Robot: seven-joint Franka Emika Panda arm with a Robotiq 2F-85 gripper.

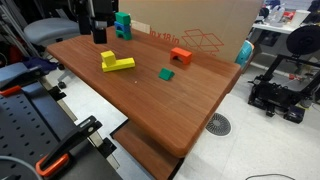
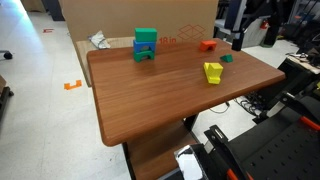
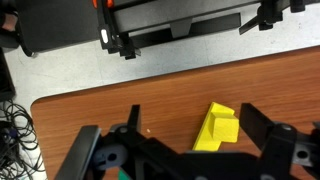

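My gripper [image 1: 98, 36] hangs above the wooden table with its fingers apart and nothing between them. In the wrist view its dark fingers [image 3: 132, 146] reach in from the lower edge, on either side of a yellow pair. That pair is a small yellow block [image 1: 108, 58] on a longer yellow block [image 1: 122, 65], lying below and clear of the gripper. A green block [image 1: 166, 74] and an orange-red arch-shaped block [image 1: 181, 56] rest apart on the table. A stack with a green block [image 2: 146, 34] over a blue block [image 2: 144, 46] stands near the table's far edge.
The wooden table [image 1: 190, 95] has much bare surface. A cardboard panel [image 1: 205, 25] stands along one long side. A dark frame with black and red clamp-like parts [image 1: 55, 155] lies beside the table's near edge.
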